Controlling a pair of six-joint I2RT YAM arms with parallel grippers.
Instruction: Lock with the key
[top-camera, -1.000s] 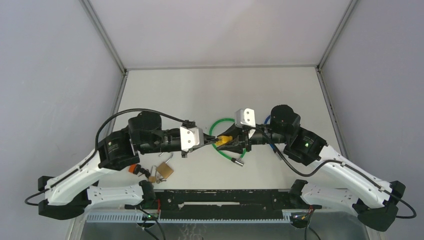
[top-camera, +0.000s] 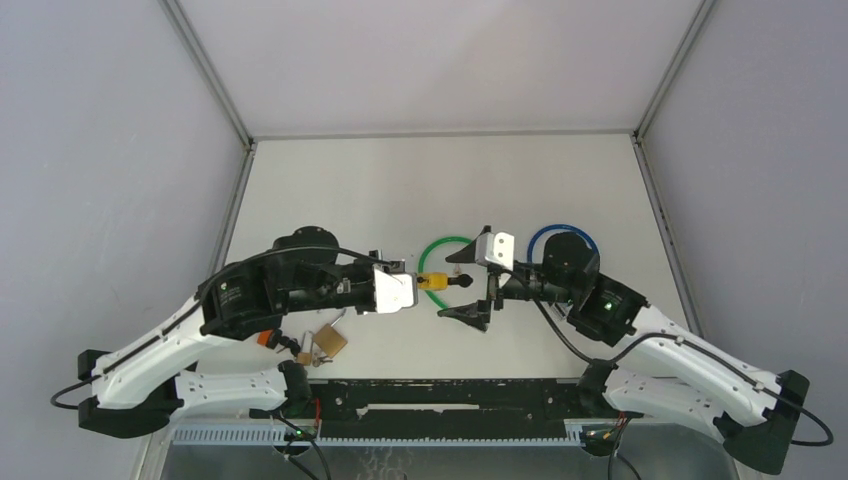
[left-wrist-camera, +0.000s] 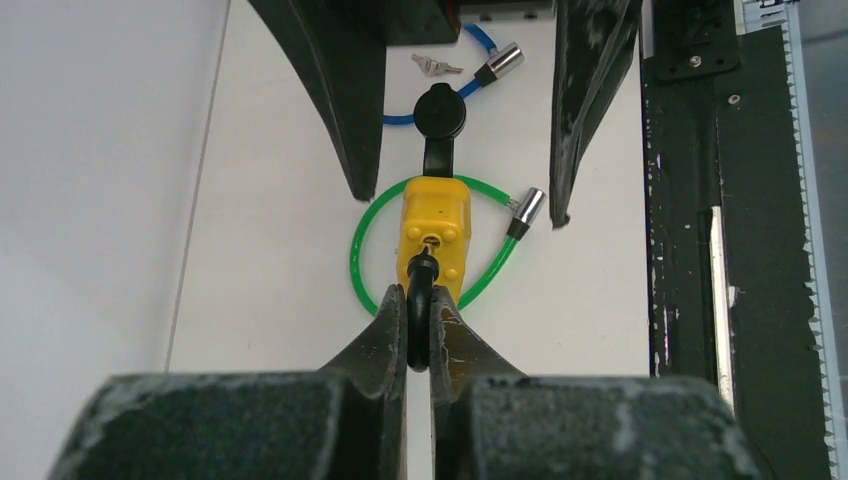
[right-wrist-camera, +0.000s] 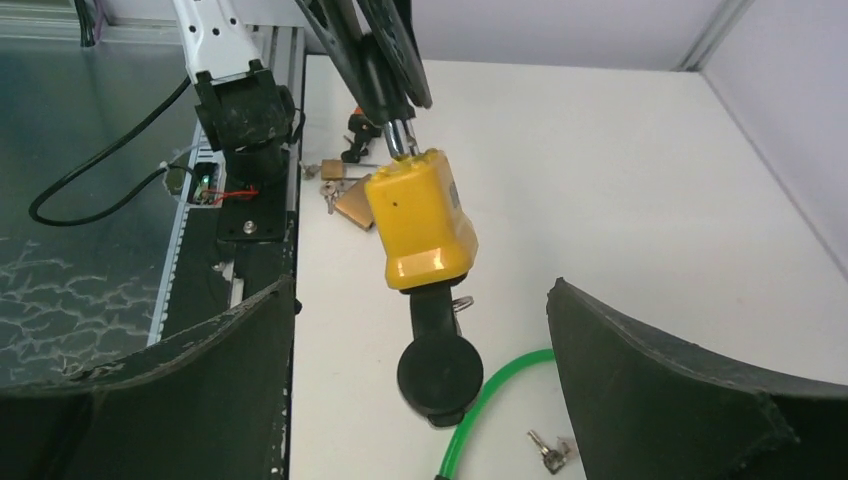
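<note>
A yellow padlock (top-camera: 435, 281) hangs above the table between my two grippers. My left gripper is shut on its black-coated shackle (left-wrist-camera: 420, 330). In the right wrist view the shackle's silver legs enter the yellow body (right-wrist-camera: 420, 220), and a black cap (right-wrist-camera: 440, 375) hangs on a strap from the far end. My right gripper stands open, its fingers apart on either side of the padlock and not touching it. A key's ring shows at the padlock's cap end, beside the strap; the face there is largely hidden.
Below lie a green cable lock (left-wrist-camera: 363, 235) and a blue cable lock (left-wrist-camera: 500, 65) with small keys (left-wrist-camera: 436, 66) beside it. Brass padlocks (top-camera: 329, 340) and an orange-and-black item (top-camera: 270, 338) sit at the table's front left. The back of the table is clear.
One second ago my right gripper was closed around the padlock's body. It has opened and drawn back a little rightward, while my left gripper, holding the shackle, has moved slightly.
</note>
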